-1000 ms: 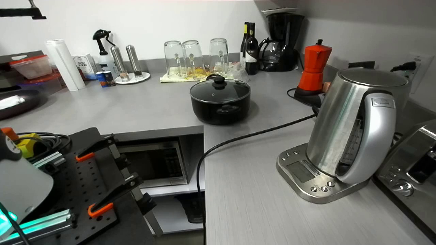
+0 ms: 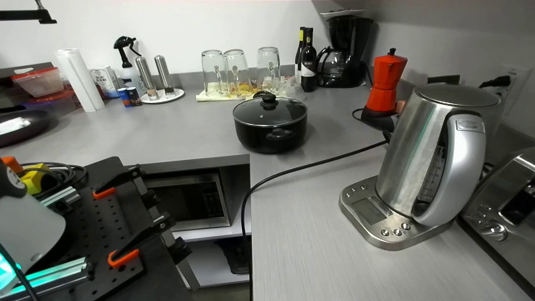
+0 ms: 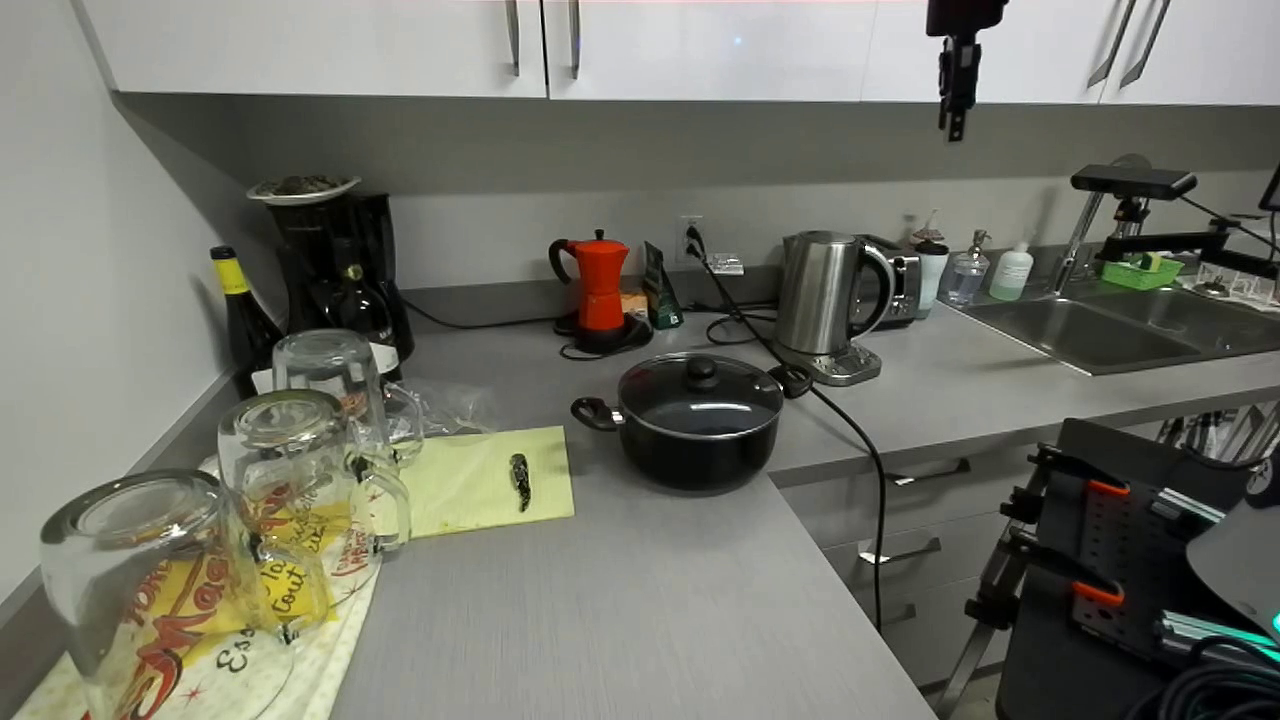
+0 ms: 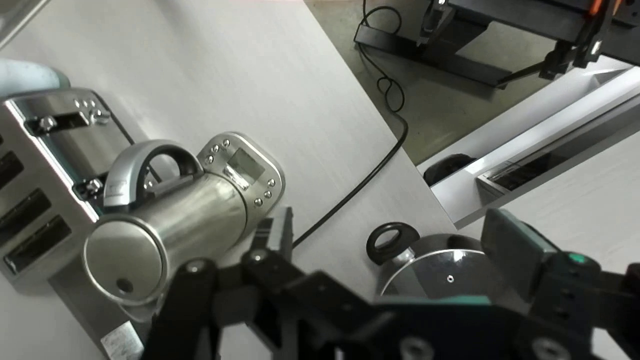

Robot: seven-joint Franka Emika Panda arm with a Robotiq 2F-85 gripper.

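Note:
High over the counter, in front of the white cupboards, my gripper (image 3: 955, 122) hangs at the top of exterior view 2. In the wrist view the gripper is open, its two fingers wide apart and nothing held between them. Below it a black pot (image 2: 271, 131) with a glass lid (image 3: 702, 396) stands on the counter corner, partly hidden by the gripper in the wrist view. The steel kettle (image 2: 426, 155) sits upright on its base (image 4: 252, 171), to the left of the fingers in the wrist view. Neither is touched.
A black cord (image 2: 311, 164) crosses the counter and drops over its edge. Around stand a toaster (image 4: 60, 174), a red moka pot (image 3: 596, 288), upturned glass mugs (image 3: 156, 600), bottles (image 2: 308, 62) and a coffee maker (image 2: 346, 55). The counter in front of the kettle is bare.

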